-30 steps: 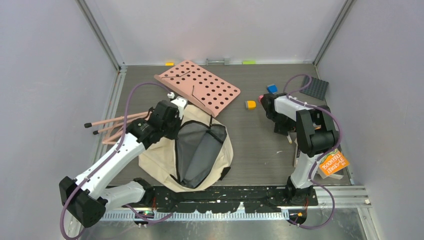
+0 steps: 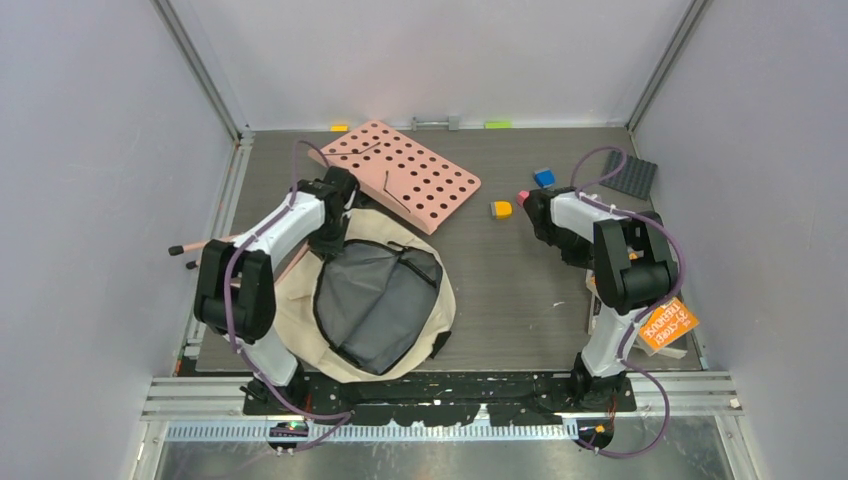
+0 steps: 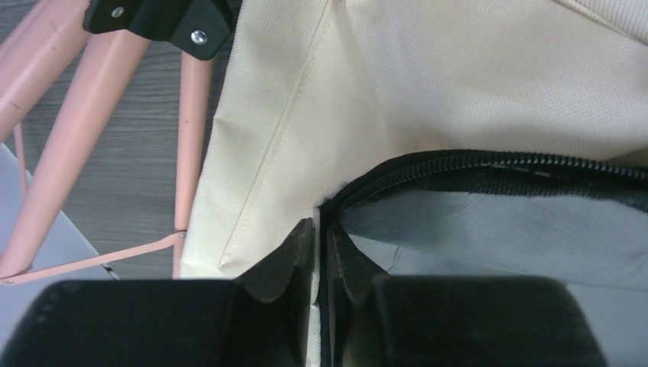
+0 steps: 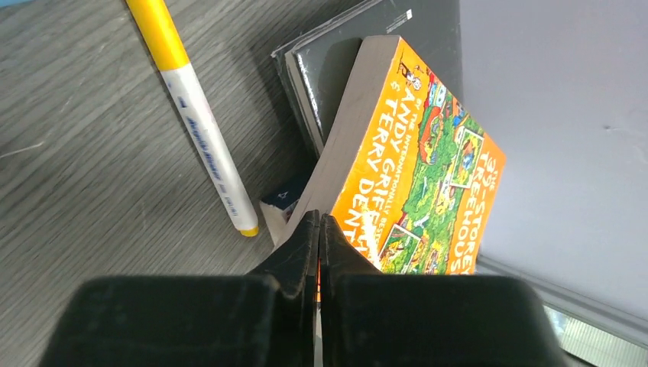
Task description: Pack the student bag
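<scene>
The beige bag (image 2: pixel 435 335) lies at the left of the table with its grey inside (image 2: pixel 385 300) showing. My left gripper (image 2: pixel 328 250) is at the upper left of its opening. In the left wrist view, the left gripper's fingers (image 3: pixel 284 264) stand slightly apart on either side of the bag's black zipper edge (image 3: pixel 327 237); whether they grip it is unclear. Across the table, my right gripper is shut, nothing seen between its fingers. It is to the left of an orange book (image 4: pixel 428 176). A yellow-and-white marker (image 4: pixel 202 130) lies on the table to its left.
A pink perforated panel (image 2: pixel 400 165) lies behind the bag, pink legs (image 2: pixel 205 245) to its left. Yellow (image 2: pixel 501 210) and blue (image 2: pixel 544 178) blocks sit mid-right. A dark book (image 4: pixel 336 53) lies under the orange one. The middle of the table is mostly clear.
My left arm has folded in and its gripper has moved left and well down. The bag's left opening edge has shifted left, widening the grey inside. My right arm has shifted only slightly. Its gripper has just closed without catching the yellow-and-white marker, which is still on the table.
</scene>
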